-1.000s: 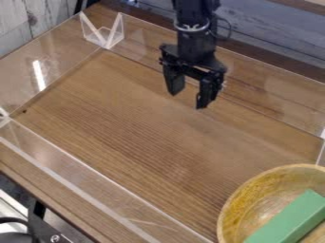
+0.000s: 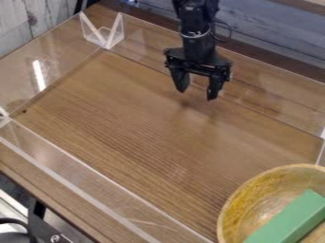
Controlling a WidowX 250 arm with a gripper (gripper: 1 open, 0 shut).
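Note:
My black gripper (image 2: 199,84) hangs over the wooden table (image 2: 140,142) at the upper middle, its two fingers apart and open, with nothing seen between them. At the lower right a yellow bowl (image 2: 241,218) holds a green block (image 2: 286,218).
A clear bracket-like piece (image 2: 105,28) sits at the back left corner, and another clear piece (image 2: 4,117) at the left edge. The middle and front of the table are clear.
The arm and gripper have moved slightly to the right. The bowl and block look unchanged.

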